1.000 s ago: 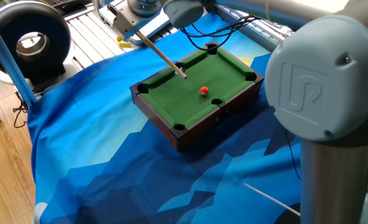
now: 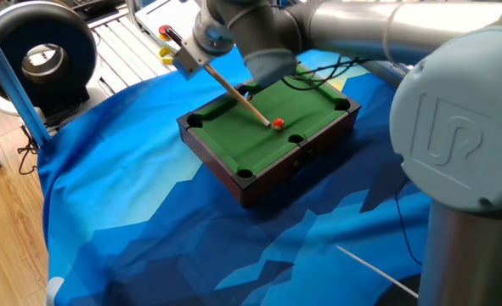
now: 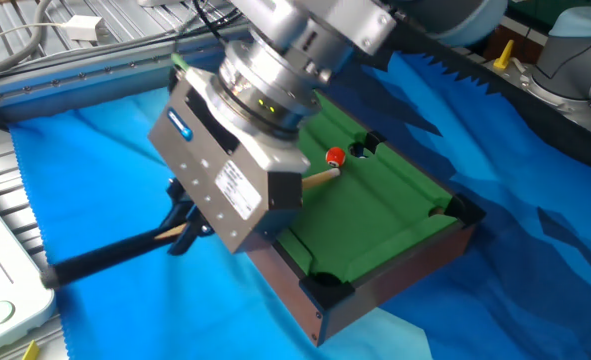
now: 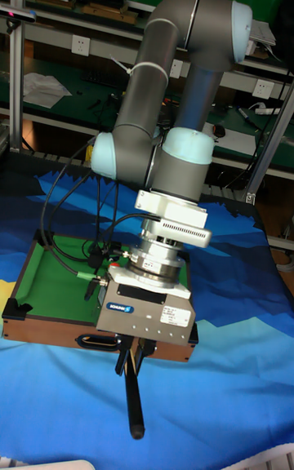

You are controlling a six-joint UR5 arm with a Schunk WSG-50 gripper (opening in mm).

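Observation:
A wooden cue stick with a black handle [image 3: 95, 262] is held in my gripper [image 3: 183, 222], which is shut on it. In the first exterior view the pale cue shaft [image 2: 234, 91] slants down over the small pool table [image 2: 272, 155]. Its tip is right beside an orange-red ball [image 2: 279, 124]; whether they touch I cannot tell. The ball lies on the green felt close to a near-side middle pocket [image 2: 296, 138]. In the third view, the fingers hold the cue below the gripper body [image 4: 144, 317], its black handle [image 4: 133, 401] pointing toward that camera; the ball is hidden there.
The pool table's raised wooden rim [image 3: 415, 262] surrounds the felt. Blue patterned cloth [image 2: 132, 229] around it is mostly clear. Black cables [image 4: 65, 209] hang beside the arm. A thin white rod [image 2: 376, 270] lies toward the front right.
My gripper and the cue have moved right and toward the near side of the table, bringing the tip up beside the ball. The ball looks almost unmoved.

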